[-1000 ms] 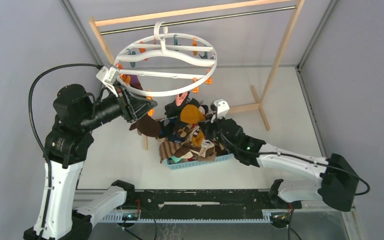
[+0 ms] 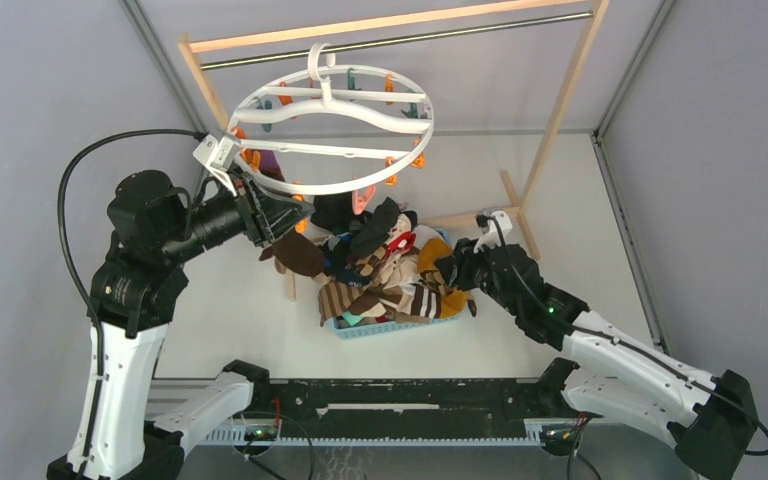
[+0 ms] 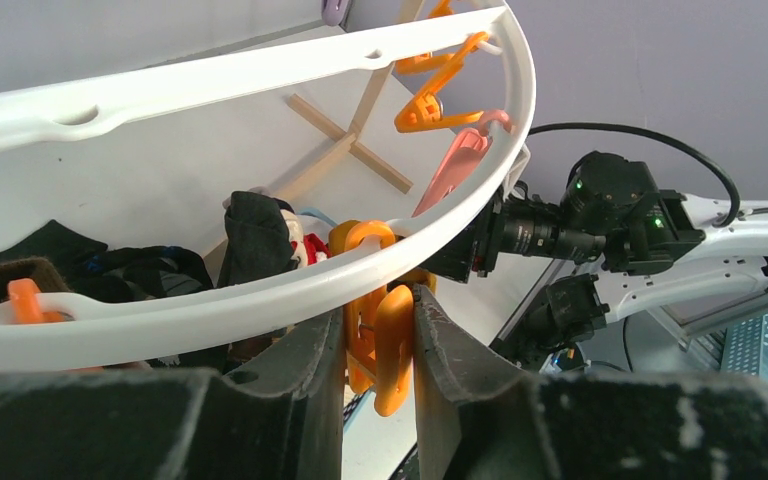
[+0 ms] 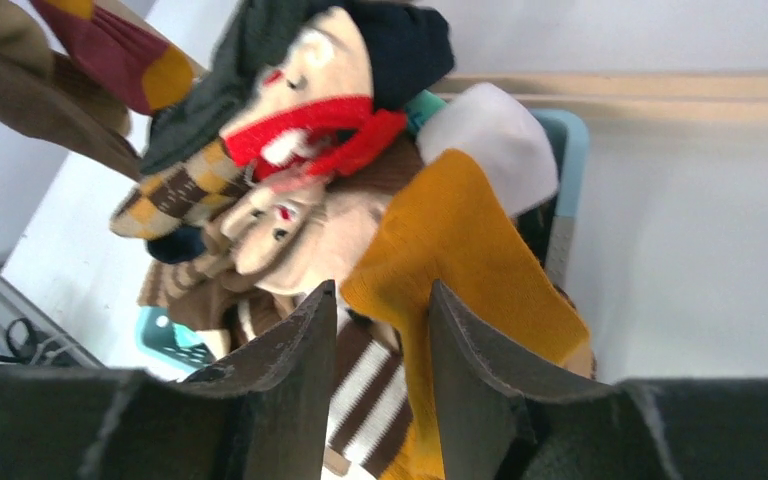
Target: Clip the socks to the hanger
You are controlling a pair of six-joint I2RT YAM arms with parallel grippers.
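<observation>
The white round hanger (image 2: 330, 188) hangs from the rod with coloured clips around its ring. My left gripper is shut on an orange clip (image 3: 393, 350) at the ring's front edge; no sock shows in that clip. Over the basket, my right gripper (image 2: 447, 268) has its fingertips apart. A mustard sock (image 4: 470, 250) lies across the pile in front of it, with one strip running down between the parted fingers. Brown sock fabric (image 2: 295, 253) shows below the left side of the ring.
A blue basket (image 2: 385, 328) full of mixed socks stands on the white floor below the hanger. Its contents include a striped sock (image 4: 370, 390). The wooden rack leg (image 2: 560, 105) rises at the right. Floor around the basket is clear.
My right gripper has moved right and toward the front, and the mustard sock has shifted with it from the middle of the pile to its right side. The left arm stays put.
</observation>
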